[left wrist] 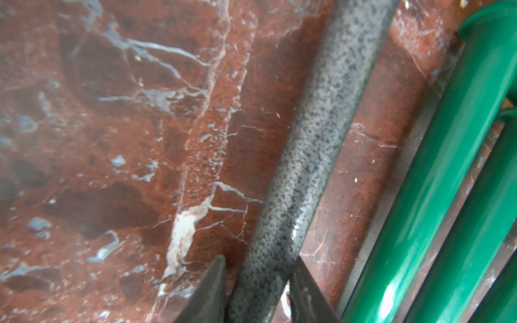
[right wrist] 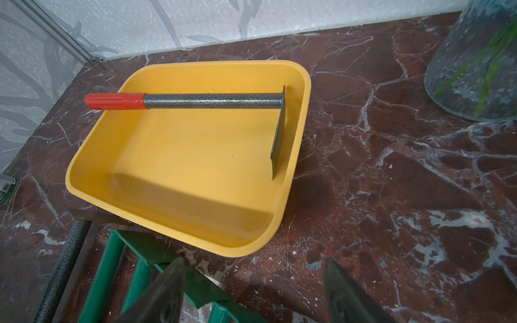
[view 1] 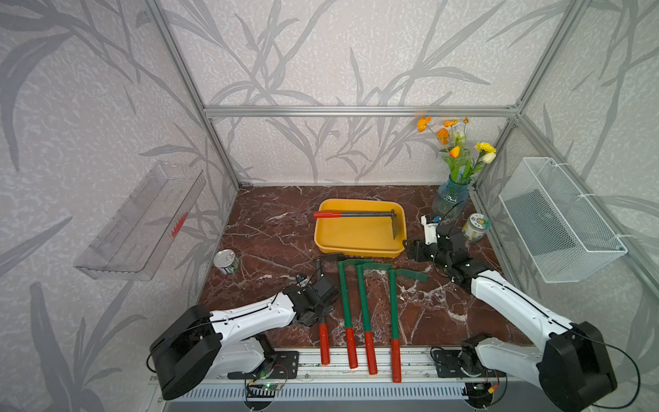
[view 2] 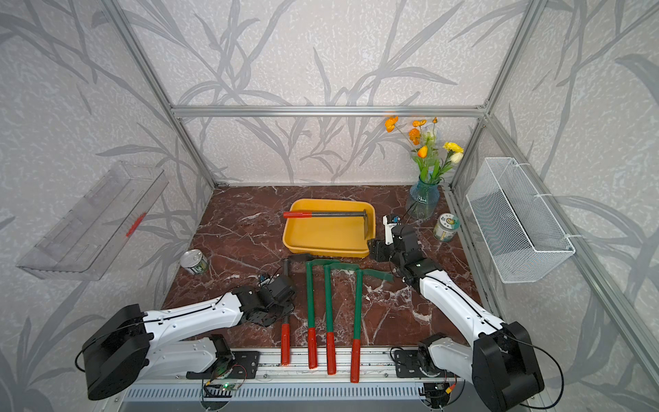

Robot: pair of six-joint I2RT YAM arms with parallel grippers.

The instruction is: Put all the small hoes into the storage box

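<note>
A small hoe (left wrist: 307, 161) with a grey speckled shaft lies on the marble table; its red grip (view 1: 324, 344) points at the front edge. Around that shaft stand the fingers of my left gripper, open, one on each side, with a gap showing on the left. The yellow storage box (right wrist: 188, 245) sits at the back middle. Across it rests another small hoe (right wrist: 215, 100), blade inside and red grip overhanging the left rim. My right gripper is open and empty, by the box's front right corner. In the top views the left fingertips are hidden.
Several green hoes (view 1: 363, 295) with red grips lie close to the right of the grey hoe. A can (view 1: 226, 261) stands at left; a flower vase (view 1: 450, 197) and another can (view 1: 475, 226) stand at back right. The back left table is clear.
</note>
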